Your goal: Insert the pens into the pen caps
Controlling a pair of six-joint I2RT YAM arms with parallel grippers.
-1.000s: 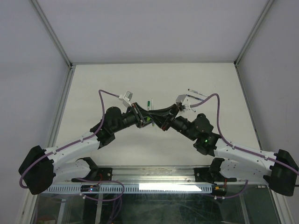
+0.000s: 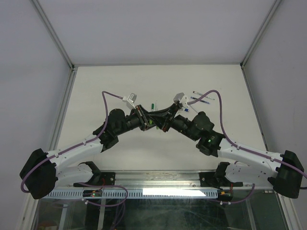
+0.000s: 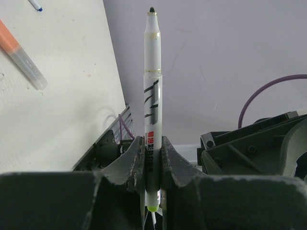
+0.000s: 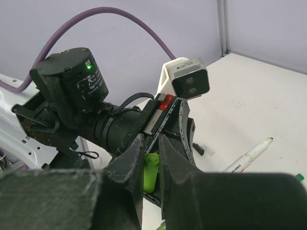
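Observation:
In the left wrist view my left gripper is shut on a white pen [image 3: 152, 103]. The pen has a bare dark tip [image 3: 152, 9] at its upper end and a light green butt at the lower end. A light green cap [image 4: 150, 175] shows between the fingers of my right gripper, which is shut on it. Both grippers are close together over the middle of the table in the top view. Their black bodies hide the pen and cap there, and I cannot tell whether these touch.
A green cap [image 4: 300, 177] and a black cap [image 4: 197, 149] lie on the table. An orange pen [image 3: 21, 57] lies on the left in the left wrist view. Several pens [image 2: 199, 99] rest at the back right. The table's left side [image 2: 86, 110] is clear.
Over the last second my right arm shifted slightly left and up in the top view, closer to the left gripper.

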